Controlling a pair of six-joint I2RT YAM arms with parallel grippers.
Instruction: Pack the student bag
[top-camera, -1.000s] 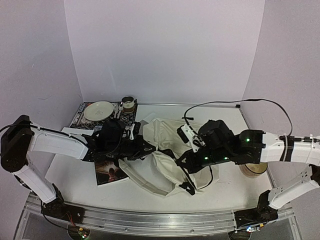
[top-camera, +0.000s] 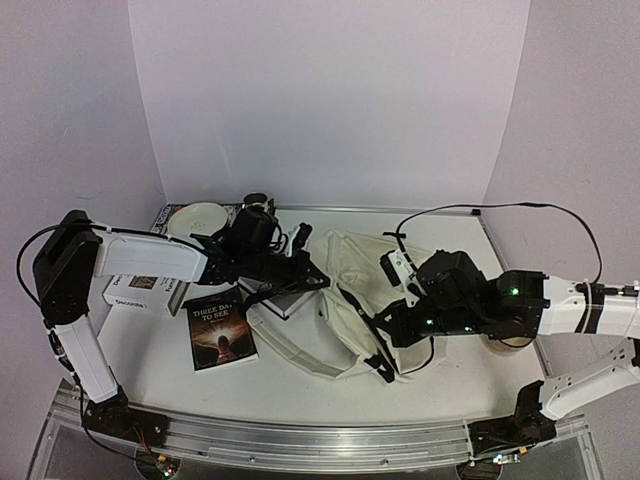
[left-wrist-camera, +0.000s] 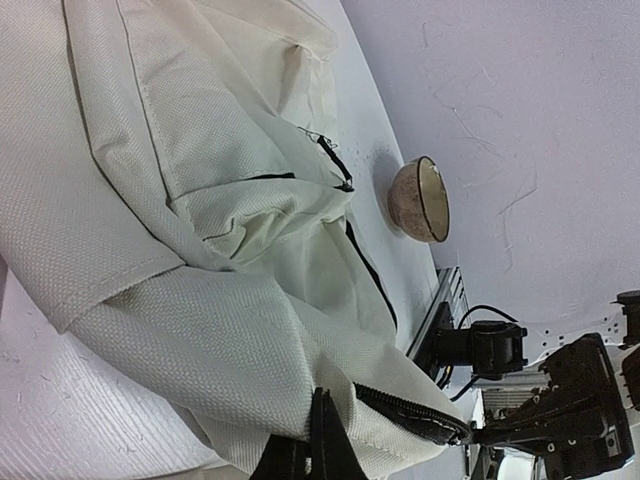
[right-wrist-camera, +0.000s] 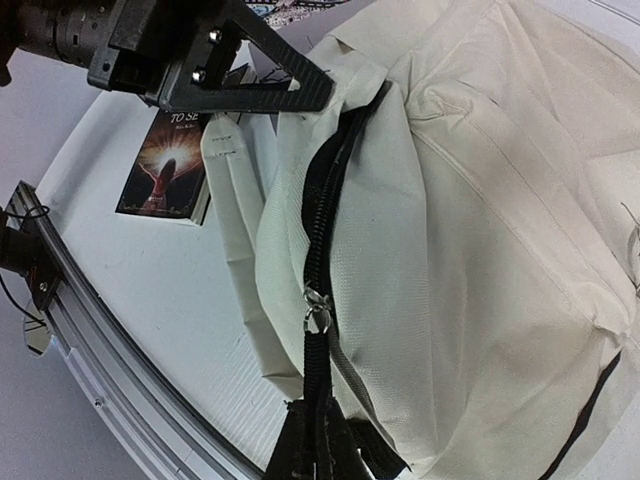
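Observation:
The cream cloth bag (top-camera: 350, 260) lies crumpled at the middle right of the table. My left gripper (top-camera: 322, 283) is shut on the cloth at one end of its black zipper (right-wrist-camera: 322, 205). In the right wrist view, a dark pull strap (right-wrist-camera: 317, 365) hangs from the metal zipper slider (right-wrist-camera: 317, 312) and runs down into my right gripper, which is shut on it. The zipper is stretched between the two grippers. A dark book (top-camera: 220, 330) with the title "Three Days to See" lies left of the bag. What the bag holds inside is hidden.
A white box (top-camera: 145, 293) sits at the left, partly under my left arm. Behind that arm are a pale plate (top-camera: 198, 219) and a dark cup (top-camera: 256, 199). A bowl (left-wrist-camera: 418, 200) stands near the right edge. The table's front strip is mostly clear.
My left gripper has moved toward the back and to the right, drawing the bag's cloth with it and uncovering more of the book. The right gripper has shifted slightly right along the zipper line.

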